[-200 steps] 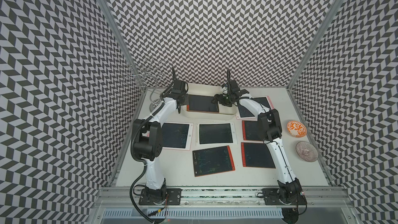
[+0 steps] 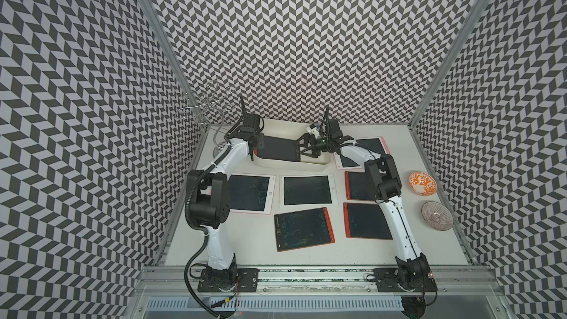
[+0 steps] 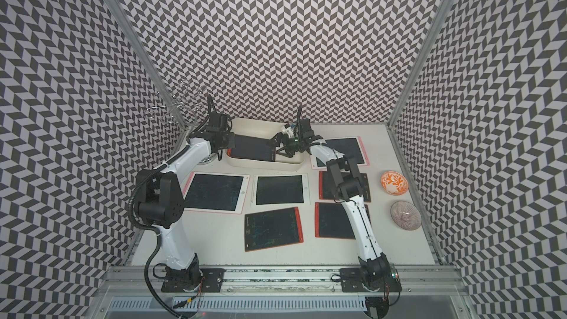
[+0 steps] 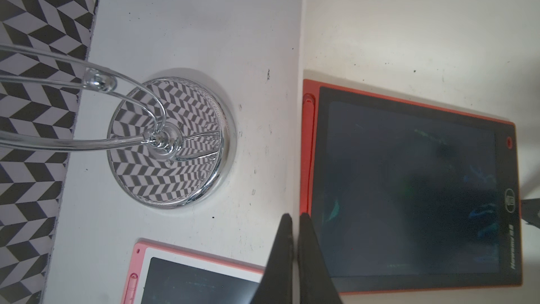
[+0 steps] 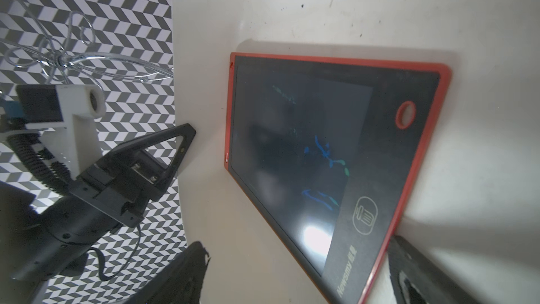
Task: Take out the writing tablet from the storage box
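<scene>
A red-rimmed writing tablet point(image 4: 410, 185) lies flat inside the cream storage box point(image 2: 289, 164), pushed against its left end. My left gripper is shut, its fingertips at the box's left wall beside the tablet's left edge. My right gripper stands open inside the box, one fingertip touching the tablet's right edge near the Newsmy lettering point(image 5: 346, 270).
A chrome wire rack point(image 4: 166, 140) stands left of the box. Several other tablets point(image 2: 304, 227) cover the front of the table, with one right of the box. Two bowls point(image 2: 422, 183) point(image 2: 437, 215) sit at the far right.
The tablet has slid leftward within the box, and my right gripper has moved left along with it. My left gripper has shifted slightly left.
</scene>
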